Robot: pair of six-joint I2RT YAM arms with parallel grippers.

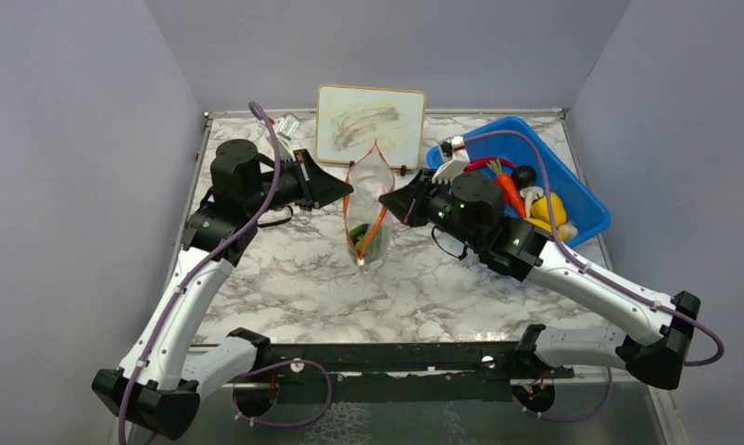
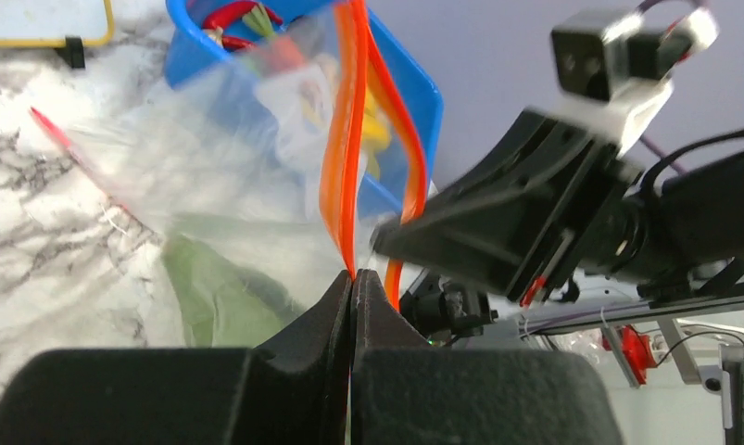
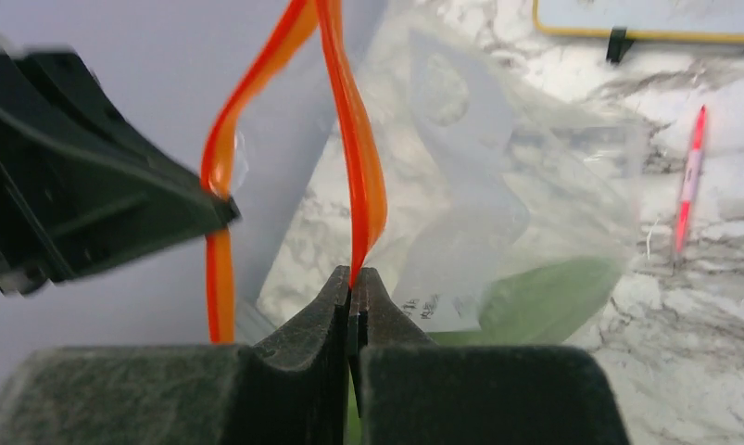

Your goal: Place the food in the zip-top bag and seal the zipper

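Between the two arms hangs a clear zip top bag [image 1: 370,199], its orange-edged mouth spread open toward the top camera. Green food [image 1: 360,237] shows low inside it; the clear film blurs its shape. My left gripper [image 1: 350,190] is shut on one side of the orange rim. In the left wrist view an orange strip [image 2: 346,139] runs down into the fingertips. Opposite, my right gripper [image 1: 383,197] is shut on the other side of the rim. An orange strip [image 3: 353,148] enters its fingertips in the right wrist view.
A blue basket [image 1: 581,199] with several vegetables stands at the right, partly behind the right arm. A whiteboard [image 1: 370,125] is at the back. A red marker [image 3: 690,181] lies on the marble table. The table's front stretch [image 1: 386,311] is clear.
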